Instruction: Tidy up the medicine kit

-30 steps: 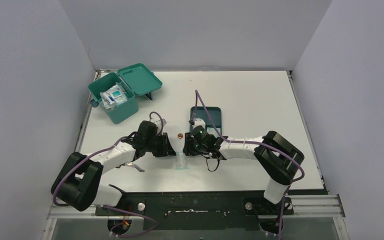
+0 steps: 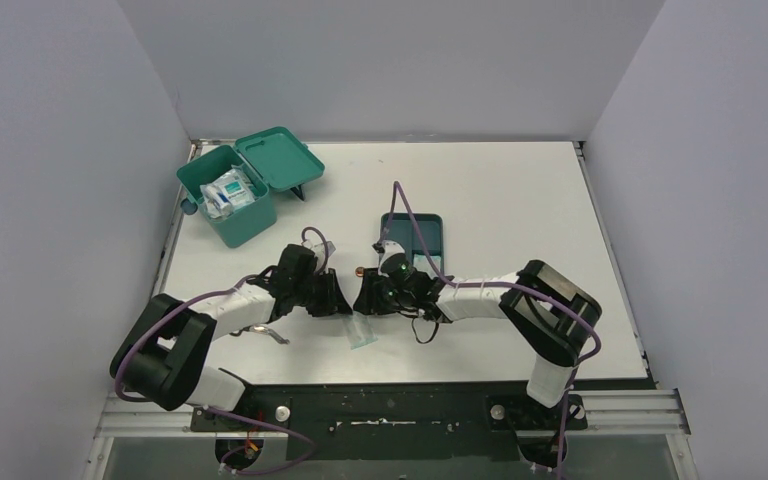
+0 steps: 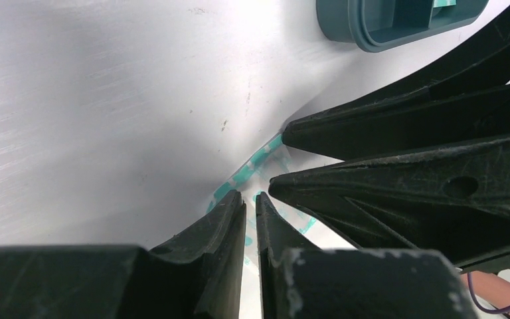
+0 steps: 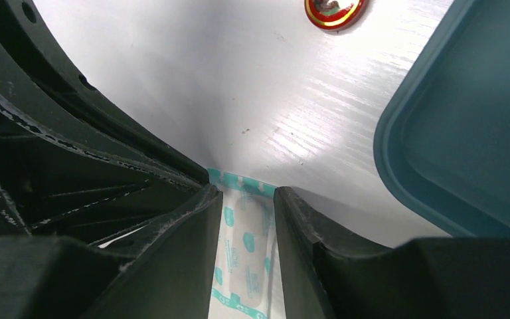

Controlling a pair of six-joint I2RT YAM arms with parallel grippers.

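A small clear packet [image 2: 361,334] with teal edging lies near the front middle of the table, and both grippers meet at its far end. In the left wrist view my left gripper is shut on one corner of the packet [image 3: 260,157]. My right gripper stands partly open, its two fingers apart on either side of the packet [image 4: 242,249]. Beyond them sits a dark teal tray [image 2: 396,230] with compartments, partly covered by the right arm. At the back left, the teal medicine box [image 2: 248,222] holds several white packets [image 2: 227,193].
The box's lid [image 2: 282,158] is open toward the right. A small round red-and-gold tin [image 4: 335,12] lies left of the tray. Metal scissors or tweezers [image 2: 272,333] rest beside the left arm. The table's right and back areas are otherwise clear.
My right gripper has shifted slightly left, closer to the left gripper. The packet has turned a little, its near end swinging slightly lower. Box and tray have stayed in place.
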